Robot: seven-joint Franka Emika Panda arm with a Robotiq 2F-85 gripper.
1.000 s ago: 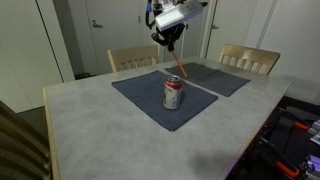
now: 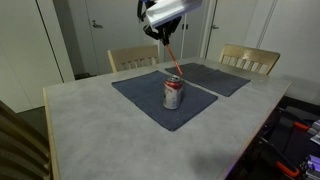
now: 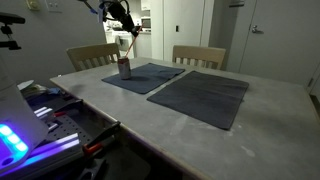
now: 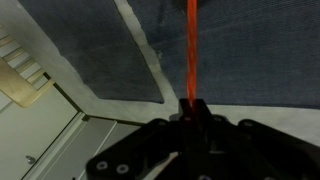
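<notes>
A thin red-orange stick [image 2: 174, 62] slants down from my gripper [image 2: 164, 40], which is shut on its upper end. Below stands a red and silver can [image 2: 173, 92], upright on a dark cloth mat. The stick's lower end appears at or just above the can's rim; whether it touches or enters cannot be told. From the other side, the stick [image 3: 131, 47] again points down toward the can [image 3: 124, 68]. In the wrist view the stick [image 4: 192, 50] runs from between the fingertips toward the top edge, where the can is not clearly visible.
Dark mats [image 3: 200, 98] lie flat on the pale table [image 2: 95, 125]. Wooden chairs [image 2: 248, 59] stand along its far edge. Bare tabletop surrounds the mats, and the can is the only upright object on it.
My gripper and the stick have shifted left in exterior view 1, bringing the stick's lower end from right of the can to near its top. The can stays in place.
</notes>
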